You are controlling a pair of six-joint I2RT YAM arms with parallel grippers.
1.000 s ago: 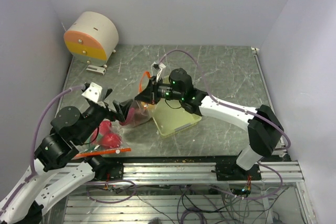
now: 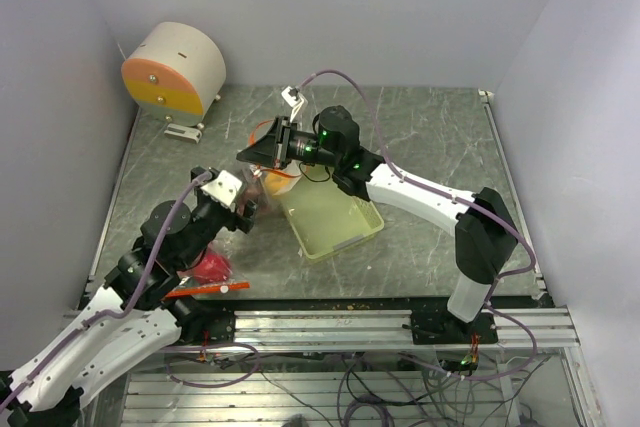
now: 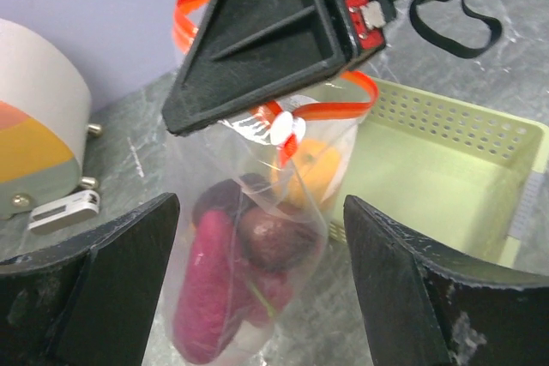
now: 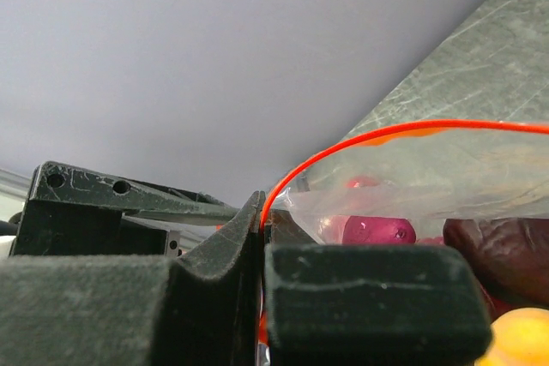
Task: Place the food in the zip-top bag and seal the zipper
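A zip top bag [image 3: 244, 237] with an orange zipper holds a long red item, a dark round one and an orange one [image 4: 519, 340]. My right gripper is shut on the bag's zipper edge, lifting its top left of the pale green tray [image 2: 340, 227]. In the left wrist view the bag hangs between the fingers of my left gripper, which is open and below the right gripper. A second bag with red contents [image 2: 208, 267] and an orange zipper lies at the near left, partly hidden by my left arm.
A white rounded box [image 2: 175, 57] with coloured drawers stands at the back left, a small white object [image 2: 183, 132] beside it. The back middle and right of the grey tabletop [image 2: 430, 137] are clear. Walls close in on the back and sides.
My right gripper has moved up and left with the bag's edge. My left gripper has come right towards the bag and turned.
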